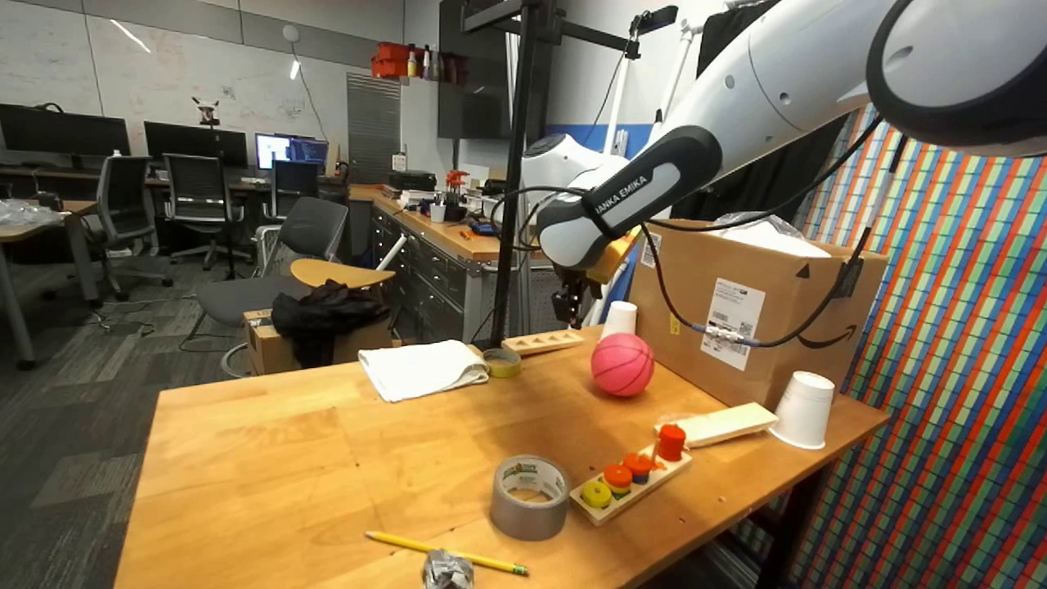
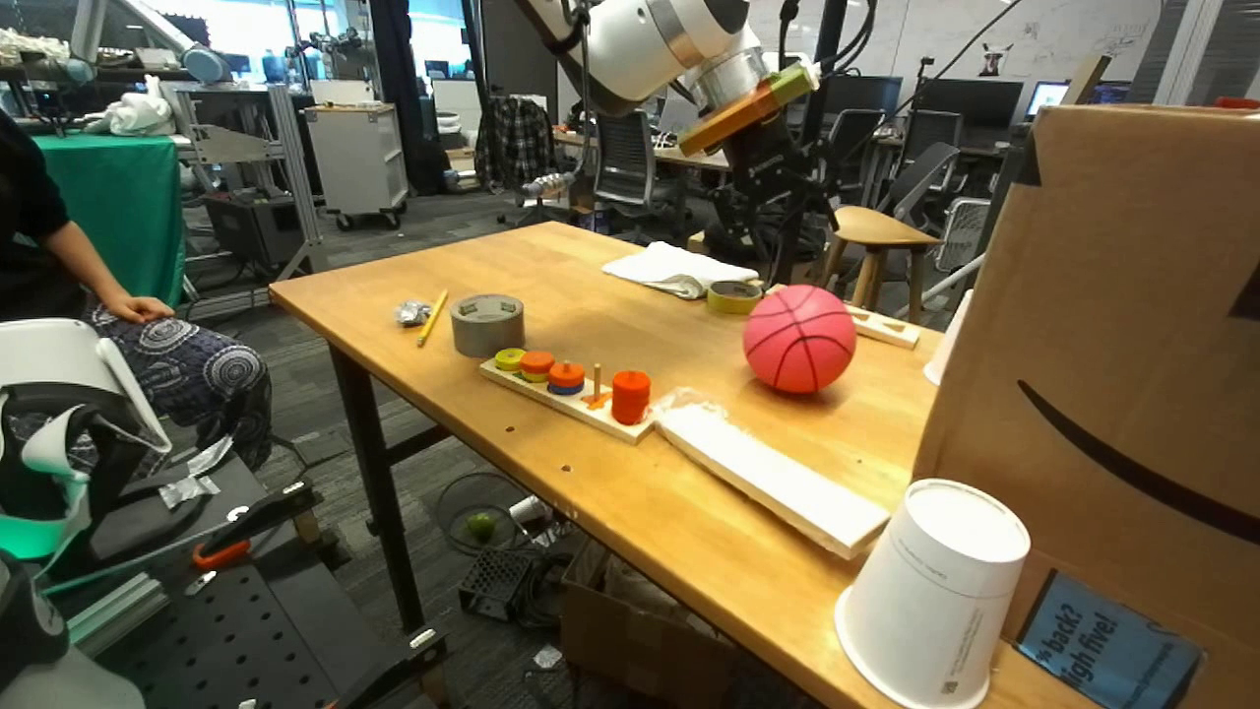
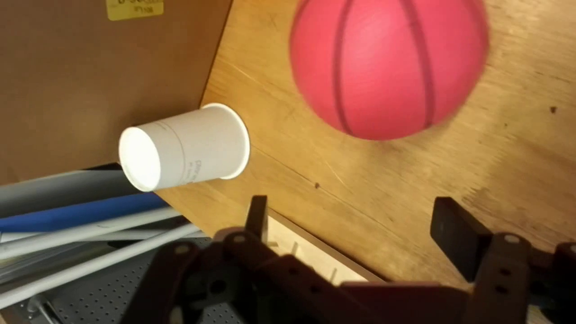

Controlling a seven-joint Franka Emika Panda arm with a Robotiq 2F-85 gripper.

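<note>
A pink ball with dark seam lines rests on the table, in front of the large cardboard box. Its lower part fills the top of the wrist view, where the ball lies beyond the fingertips and apart from them. My gripper stands open, its two dark finger pads wide apart and bare wood and the edge of the slotted wooden board showing between them. In exterior view 1 the gripper hangs over the far end of the table, behind the ball. Exterior view 2 also has the ball clear of the gripper.
By the box stands an upturned white cup; another cup is at the right edge. A slotted wooden board, green tape and white cloth line the far edge. Grey tape and a ring stacker sit nearer.
</note>
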